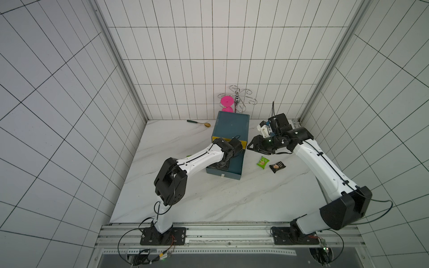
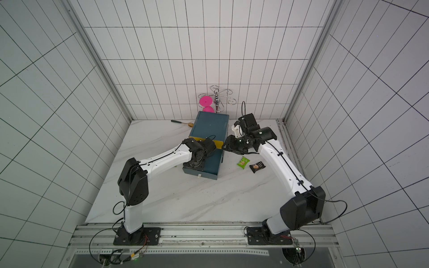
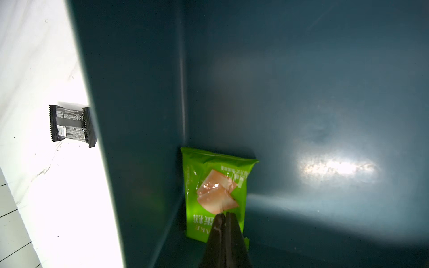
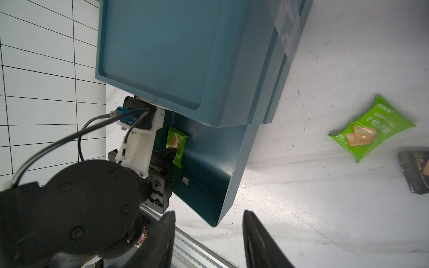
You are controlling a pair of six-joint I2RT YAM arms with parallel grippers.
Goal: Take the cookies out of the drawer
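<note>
The blue drawer (image 1: 236,172) stands pulled out of its cabinet. Inside it, a green cookie packet lies flat along a side wall, as the right wrist view also shows. My left gripper reaches down into the drawer, its fingertips together over one end of this packet; whether they touch it I cannot tell. No part of the packet shows between them. Over the table beside the drawer, my right gripper is open and empty. Another green packet (image 4: 371,129) and a black packet (image 4: 415,169) lie on the table to the right.
A black packet (image 3: 71,124) rests on the table just outside the drawer wall. The cabinet (image 1: 231,125) stands behind the drawer. Farther back are a metal rack (image 1: 237,96) with pink discs and a dark-handled utensil (image 1: 196,122). The front table is clear.
</note>
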